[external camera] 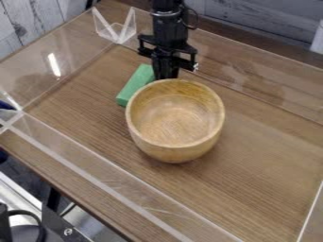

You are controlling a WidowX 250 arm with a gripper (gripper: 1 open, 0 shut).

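A large tan bowl [175, 123] sits on the wooden table [76, 104]. Just behind its left rim lies a green rectangular object [134, 83], partly hidden by the bowl. The black robot gripper [161, 72] reaches down from the top of the camera view, its tip low at the back of the bowl beside the green object's upper end. The fingers are small and dark, and I see nothing clearly held between them; they appear shut.
A clear plastic piece [116, 26] stands at the back left. Black cables [28, 219] lie at the lower left edge. The right and front of the table are mostly clear.
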